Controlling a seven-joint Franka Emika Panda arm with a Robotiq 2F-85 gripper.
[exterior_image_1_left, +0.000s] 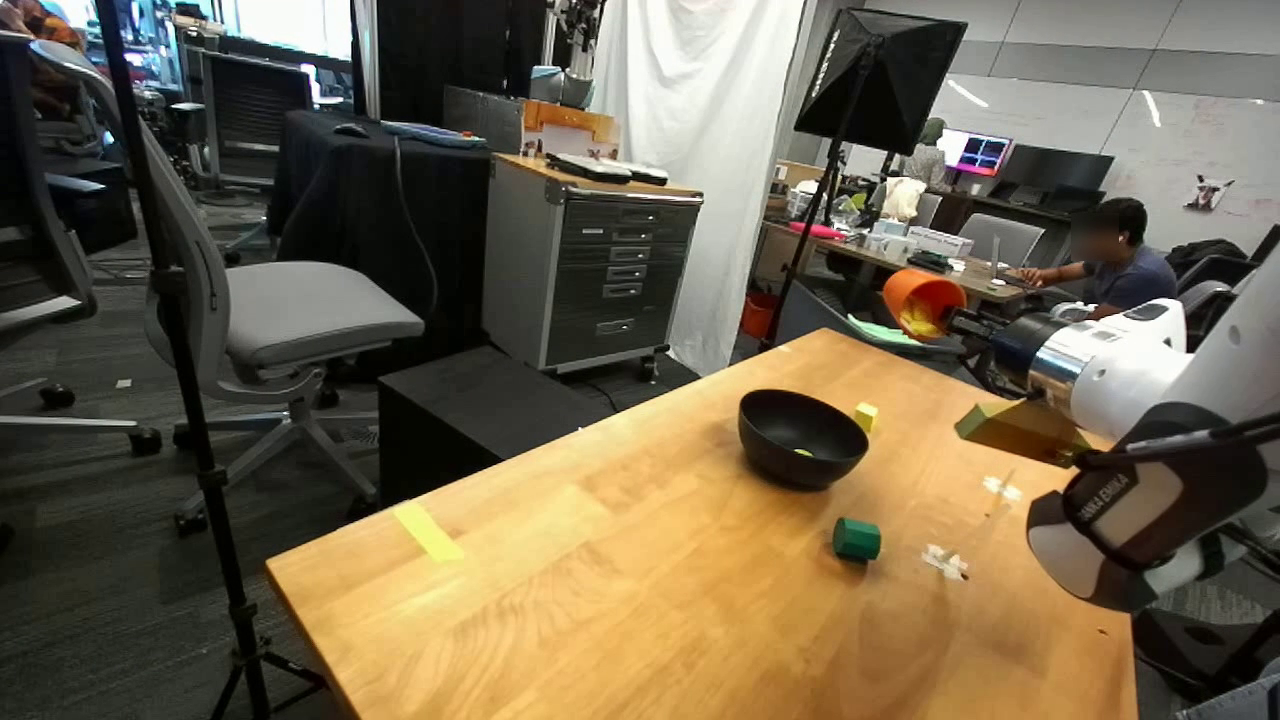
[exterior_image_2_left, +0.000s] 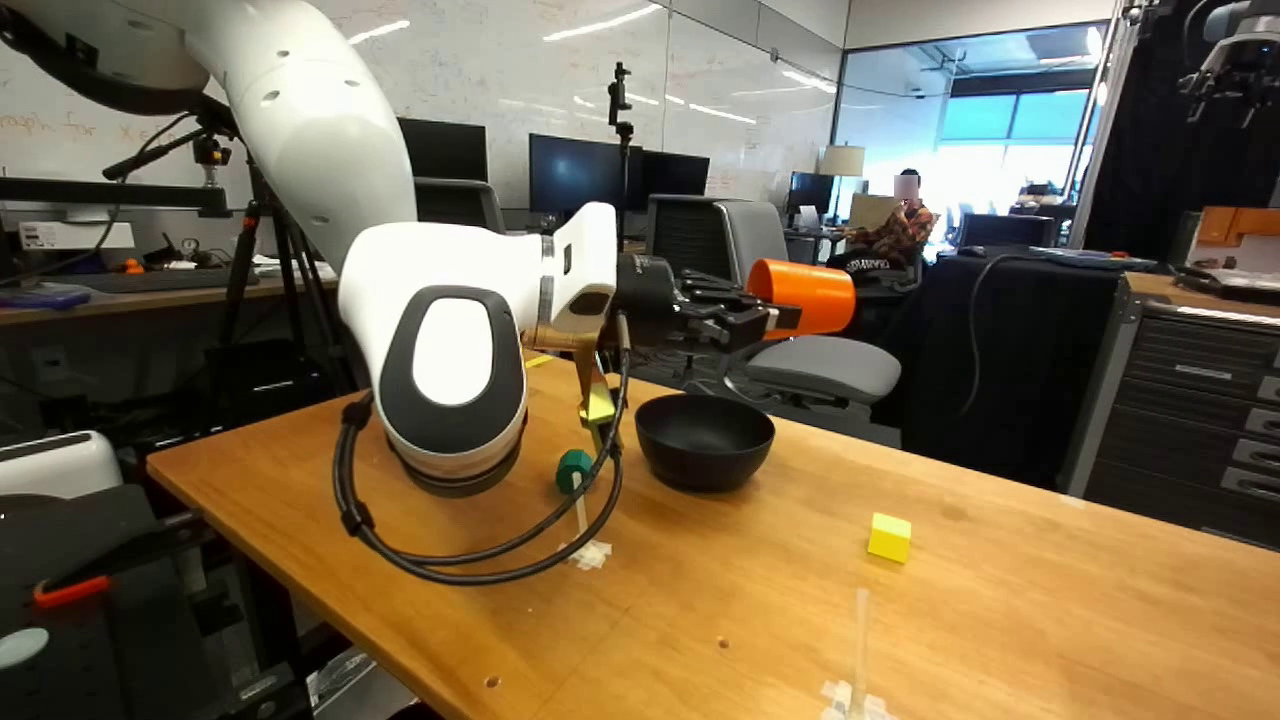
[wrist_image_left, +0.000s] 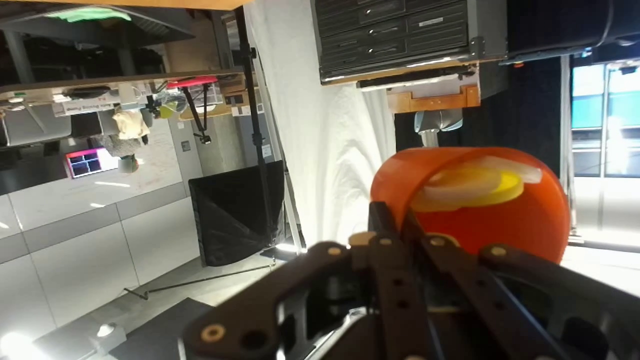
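An orange cup (exterior_image_1_left: 924, 293) is held tilted on its side above the table, my gripper shut on its wall. Inside the cup, yellow and whitish pieces (wrist_image_left: 480, 185) show in the wrist view. The black bowl (exterior_image_1_left: 801, 438) stands upright on the table, below the cup and apart from it. A small yellow-green bit (exterior_image_1_left: 804, 452) shows inside the bowl. In exterior view 2 the cup (exterior_image_2_left: 806, 296) hangs above and to the right of the bowl (exterior_image_2_left: 704, 442), its contents hidden there.
A yellow cube (exterior_image_2_left: 889, 538) sits beyond the bowl on the wooden table (exterior_image_1_left: 624, 516). The green block (exterior_image_1_left: 857, 540) lies on the arm's side of the table. Clear tabletop spreads across the near left in exterior view 1.
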